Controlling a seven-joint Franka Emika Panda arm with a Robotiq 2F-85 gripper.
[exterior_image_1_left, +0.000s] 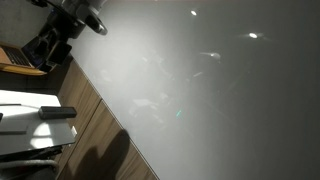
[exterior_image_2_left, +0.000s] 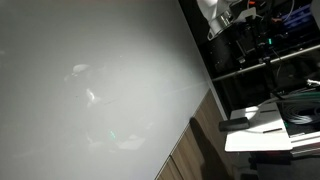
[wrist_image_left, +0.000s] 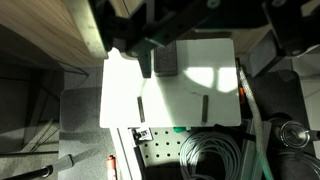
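Note:
A black block-shaped object lies on a small white platform. In exterior view 2 the same black object rests near the left edge of the white platform. From the wrist, the dark object stands out against the white platform, its upper part covered by blurred gripper parts. My gripper has its dark fingers spread wide at either side, with nothing visibly held. Exterior view 1 has the gripper at upper left, beyond the platform and apart from the black object.
A large grey-white board fills much of both exterior views, bordered by a wooden strip. Below the platform in the wrist view lie coiled cables on a perforated panel. A round metal item is at right.

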